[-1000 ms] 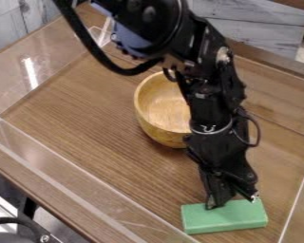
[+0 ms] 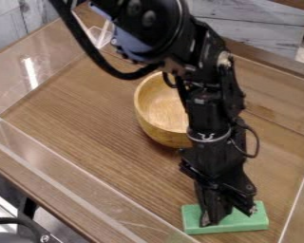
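The black arm reaches down from the top, and its gripper (image 2: 211,207) is low at the front right, touching or just over a green block (image 2: 241,220) lying flat on the wooden table. The fingertips are dark and bunched over the block's back left part; whether anything is between them cannot be made out.
A yellow bowl (image 2: 159,112) stands behind the arm, partly hidden by it. The left of the wooden table (image 2: 85,133) is clear. Clear edging runs along the left and front, and a grey marbled panel (image 2: 264,33) is at the back.
The gripper has moved slightly down and left onto the green block, with its lower part tilting a little. The block and bowl look unmoved.
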